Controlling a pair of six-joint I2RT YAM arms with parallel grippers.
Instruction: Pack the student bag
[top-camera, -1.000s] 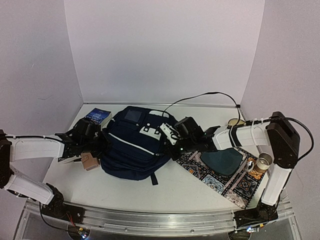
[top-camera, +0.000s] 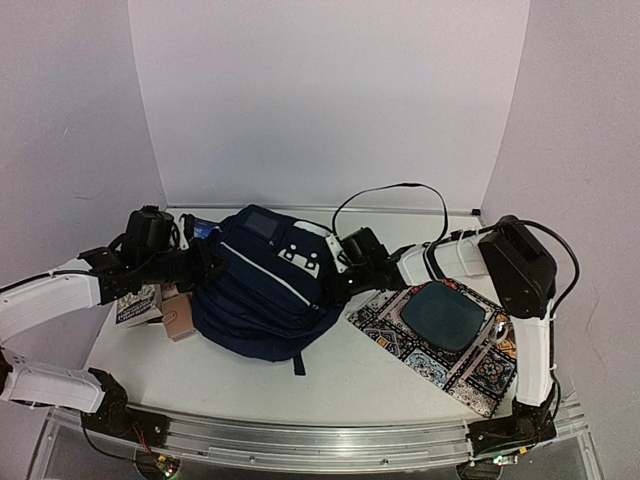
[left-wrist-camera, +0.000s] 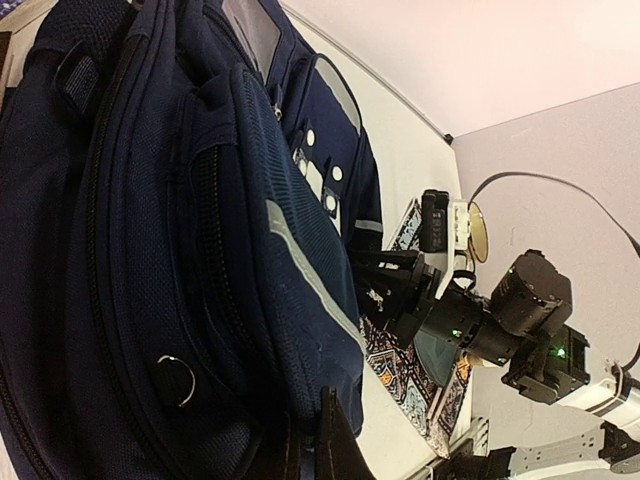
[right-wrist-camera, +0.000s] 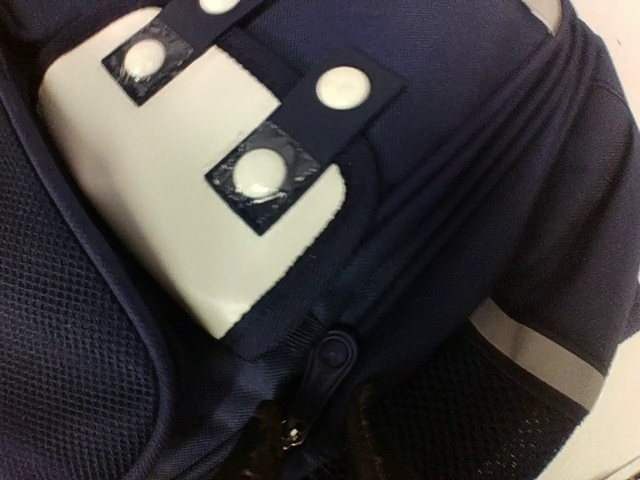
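A navy backpack (top-camera: 265, 290) lies across the middle of the table, its white patch (right-wrist-camera: 150, 190) and studded straps facing up. At the bag's left side is my left gripper (top-camera: 210, 265). In the left wrist view its dark fingers (left-wrist-camera: 342, 450) are close together where the piped edge of the front pocket (left-wrist-camera: 300, 300) runs between them. On the opposite side, my right gripper is down against the bag, its blurred fingertips on either side of a zipper pull (right-wrist-camera: 330, 360). Whether they grip the pull is unclear.
Books (top-camera: 138, 305) and a tan notebook (top-camera: 178, 317) lie left of the bag, partly under the left arm. On the right, a patterned mat (top-camera: 420, 360) carries a dark green item (top-camera: 443, 315). The front centre of the table (top-camera: 250, 390) is bare.
My right gripper has moved left and closer against the bag. The left gripper has risen and shifted right; the bag has slid slightly left, and its hanging strap has moved with it.
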